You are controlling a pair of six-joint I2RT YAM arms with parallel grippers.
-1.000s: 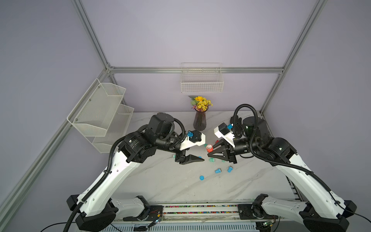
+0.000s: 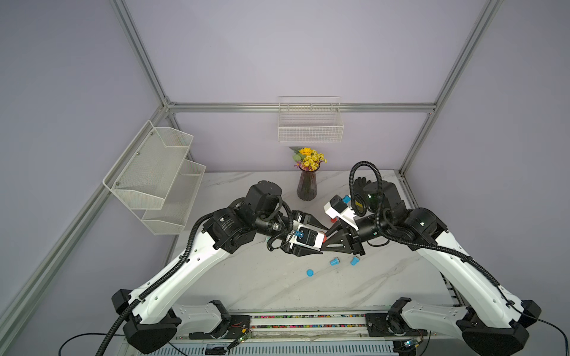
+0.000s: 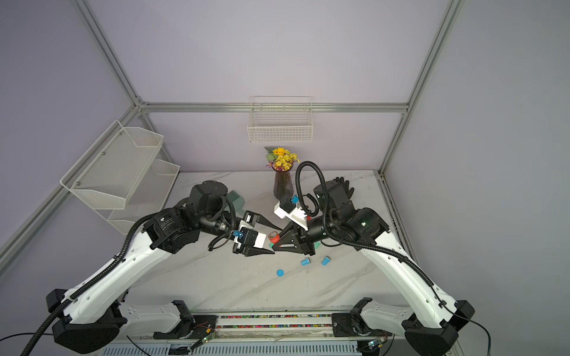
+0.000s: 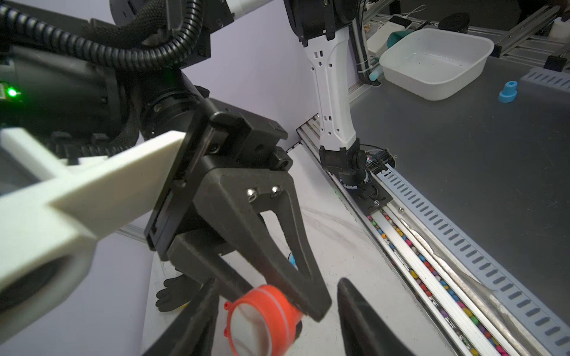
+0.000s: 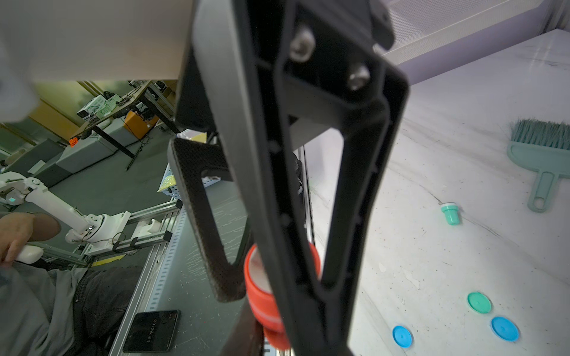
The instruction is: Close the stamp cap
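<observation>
A red stamp (image 3: pixel 273 236) with a pale end is held in the air at the centre by my right gripper (image 3: pixel 281 240), whose fingers are shut on it. In the right wrist view the stamp (image 5: pixel 259 284) is partly behind a finger. My left gripper (image 3: pixel 277 240) faces it from the left, open around the stamp's pale end; in the left wrist view its blurred fingertips flank the red stamp (image 4: pixel 279 314). Whether they touch it is unclear.
Loose blue caps (image 2: pixel 310 272), small blue stamps (image 2: pixel 335 261) and green pieces (image 5: pixel 478 302) lie on the marble table (image 2: pixel 249 284). A vase of flowers (image 2: pixel 307 184) stands behind; a brush (image 5: pixel 537 152) lies further off.
My left gripper has turned and moved right, closing in on the stamp's end. My right gripper shifted slightly down about a second ago, still holding the stamp.
</observation>
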